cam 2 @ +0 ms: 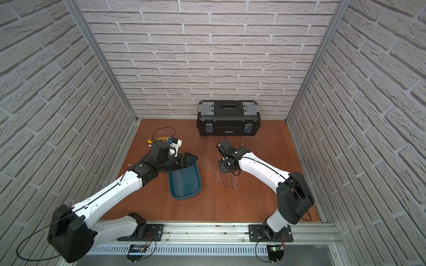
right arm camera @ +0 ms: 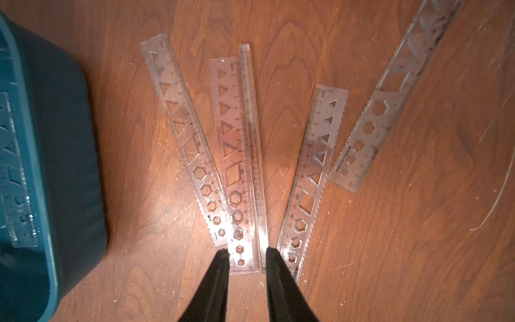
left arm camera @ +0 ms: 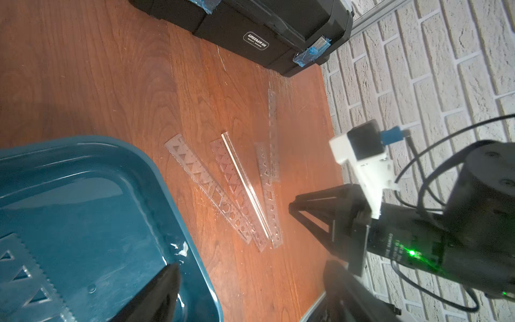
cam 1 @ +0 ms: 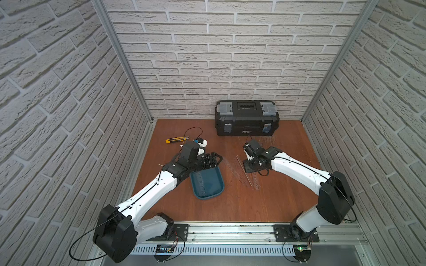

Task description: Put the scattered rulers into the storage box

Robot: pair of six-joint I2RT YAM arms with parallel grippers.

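Observation:
Several clear rulers lie on the table right of the blue box [left arm camera: 188, 236]. In the right wrist view these are a left ruler [right arm camera: 186, 122], a pinkish one [right arm camera: 228, 102], a narrow one [right arm camera: 251, 115] along its edge, a slanted one [right arm camera: 323, 128], and another ruler [right arm camera: 394, 96] overlapping near the slanted one. Inside the box rests one ruler [right arm camera: 15, 161]. My right gripper hangs above the rulers' near ends, its fingers slightly apart with nothing visibly held. Over the box's far right part, my left gripper is open and empty, fingers wide apart.
A black toolbox [cam 1: 247, 118] stands at the back of the table. A yellow cutter [cam 1: 176, 139] lies behind the left arm. The front right of the table is bare, and brick-patterned walls enclose the sides and back.

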